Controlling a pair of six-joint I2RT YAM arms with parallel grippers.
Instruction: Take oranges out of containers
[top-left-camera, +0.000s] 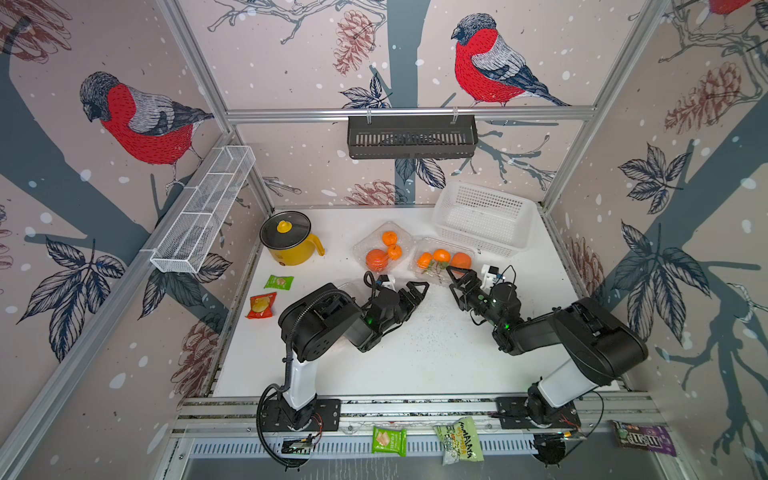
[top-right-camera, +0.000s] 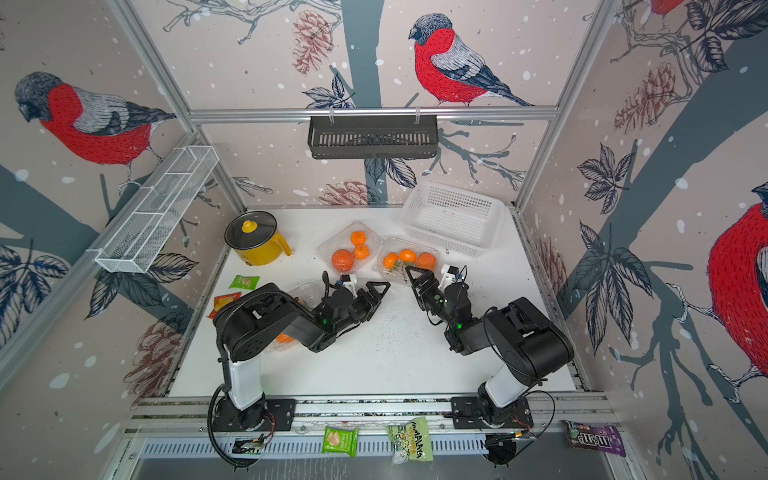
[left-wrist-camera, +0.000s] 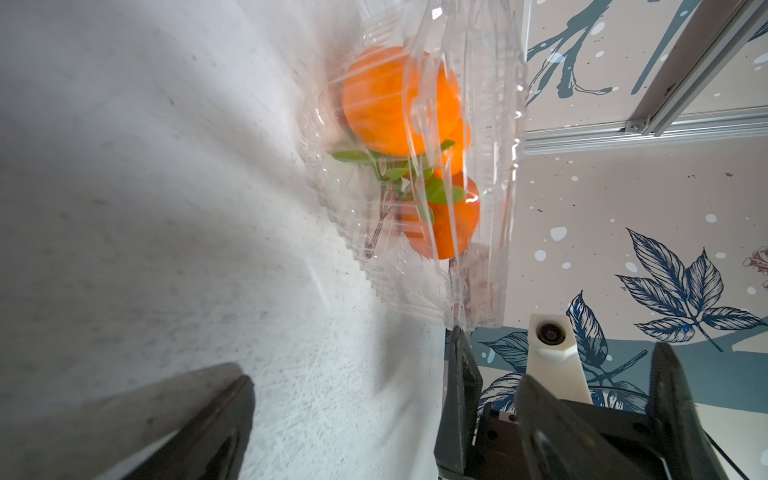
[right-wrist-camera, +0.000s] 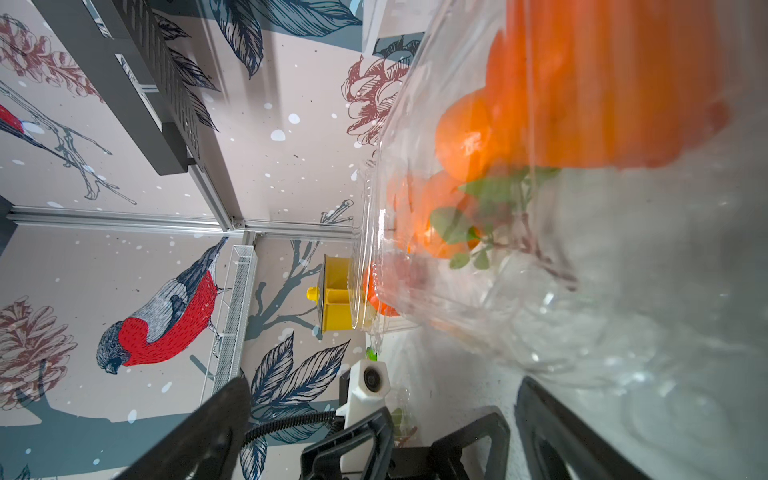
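Note:
Two clear containers hold oranges: the middle-right one (top-left-camera: 424, 276) has several oranges (top-left-camera: 441, 255) and a leafy sprig (left-wrist-camera: 396, 172); the one to its left (top-left-camera: 364, 244) has several oranges (top-left-camera: 389, 237). A further clear container (top-right-camera: 300, 288) with orange fruit is largely hidden under the left arm. My left gripper (top-left-camera: 417, 292) is open and empty on the near side of the middle-right container, facing it. My right gripper (top-left-camera: 454, 284) is open at that container's near right edge, its fingers close to the clear plastic, nothing held.
A white basket (top-left-camera: 484, 220) stands at the back right, a yellow pot (top-left-camera: 285, 248) at the back left, small packets (top-left-camera: 261, 305) at the left. A dark rack (top-left-camera: 412, 144) and a white wire shelf (top-left-camera: 200, 212) hang on the walls. The front middle table is clear.

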